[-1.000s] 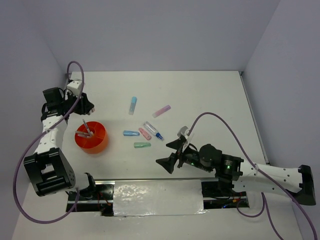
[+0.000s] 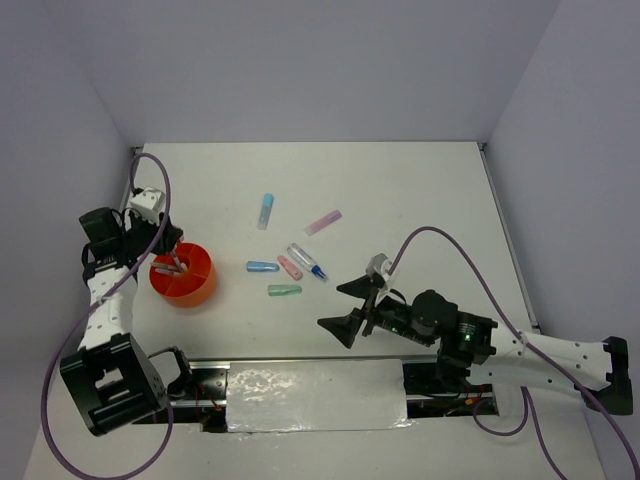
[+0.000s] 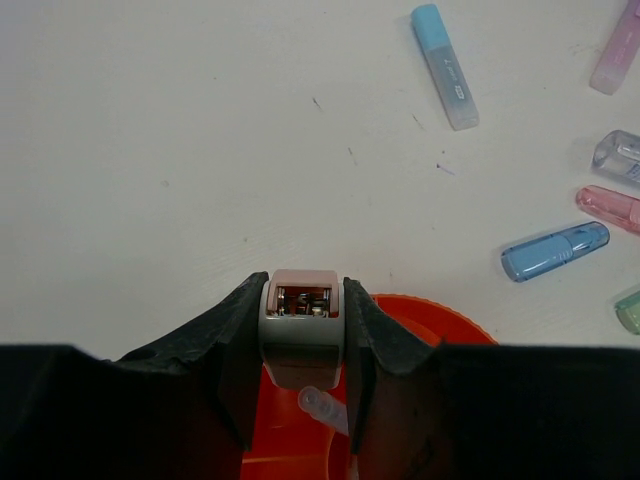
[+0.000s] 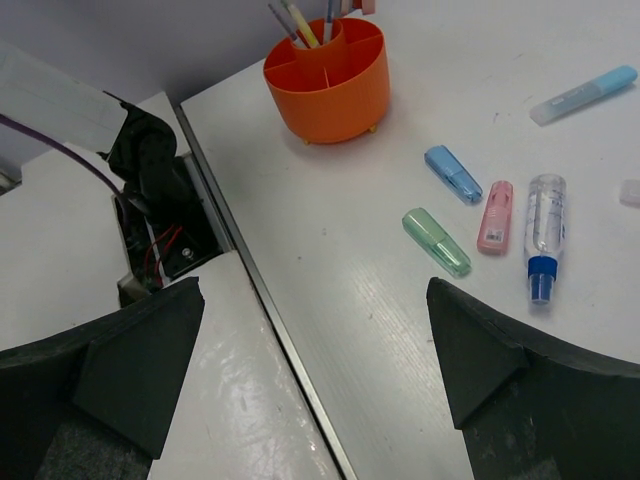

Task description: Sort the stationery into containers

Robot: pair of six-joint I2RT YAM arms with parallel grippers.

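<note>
An orange divided holder [image 2: 200, 285] [image 4: 325, 110] stands at the left, with several pens in it. My left gripper [image 2: 176, 242] is over the holder, shut on a small pale-pink item with a metal part [image 3: 300, 360]. My right gripper [image 2: 355, 305] is open at the lower right, nothing between its fingers. Loose on the table lie a light blue item [image 2: 266, 208], a lilac one [image 2: 323, 222], a clear bottle with blue cap [image 2: 306, 260], a blue one [image 2: 262, 266], a pink one [image 2: 290, 267] and a green one [image 2: 284, 289].
The white table [image 2: 420, 190] is clear at the back and right. Walls border it on the left, back and right. A metal edge runs along the front.
My left gripper has moved toward the front with the pink item, to a place over the orange holder. The right arm has shifted very slightly right; the loose items are unchanged.
</note>
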